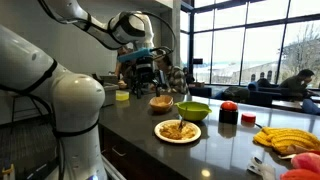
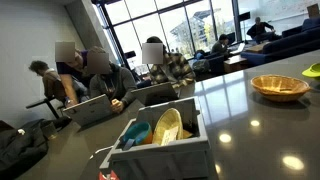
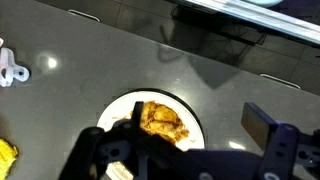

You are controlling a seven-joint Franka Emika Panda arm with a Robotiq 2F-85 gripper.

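Observation:
My gripper stands open in the wrist view, its two dark fingers wide apart with nothing visible between them. Below, partly covered by the left finger, is a white plate with orange-brown food on it. In exterior view 1 the arm leans in from the left, and its gripper hangs well above the counter, behind and left of the plate. A dark object seems to stand on or by the food; what it is cannot be told.
Behind the plate are a brown bowl, a green bowl and a red item on a dark cup. Yellow cloth lies right. A grey bin holds bowls. People sit beyond with laptops.

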